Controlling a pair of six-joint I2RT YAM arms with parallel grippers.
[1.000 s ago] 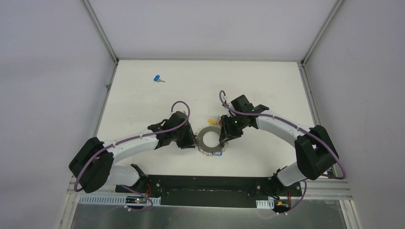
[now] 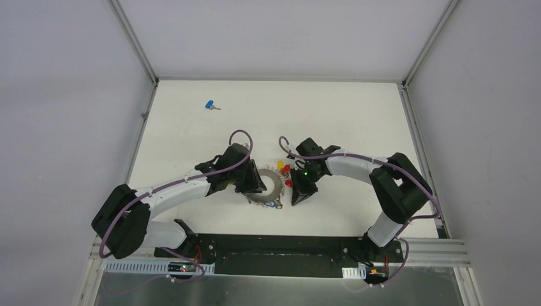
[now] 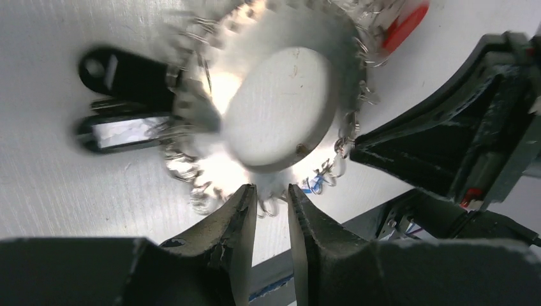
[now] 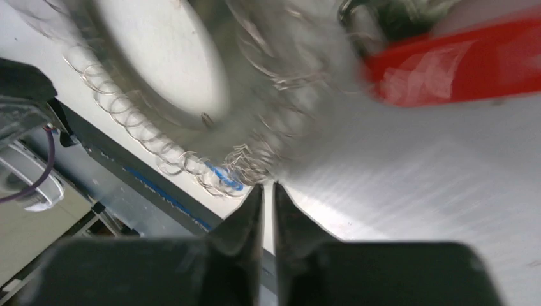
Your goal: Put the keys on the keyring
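The metal keyring [image 2: 276, 183], a large plate-like ring hung with small wire loops, lies on the table between both grippers. Red [image 2: 286, 169] and yellow [image 2: 280, 165] key heads sit at its upper right. A blue piece [image 3: 312, 186] shows at its near edge, and dark key heads [image 3: 127, 83] beside it, blurred. A separate blue-headed key [image 2: 210, 104] lies at the back left. My left gripper is part open above the ring, nothing seen between its fingers. My right gripper is shut at the ring's edge, nothing showing between its fingers.
The white table [image 2: 344, 108] is otherwise clear at the back and right. The dark front rail [image 2: 287, 248] runs below the ring, and side walls bound the table.
The keyring has shifted left. My right gripper has moved left and toward the front, while the left arm has shifted slightly.
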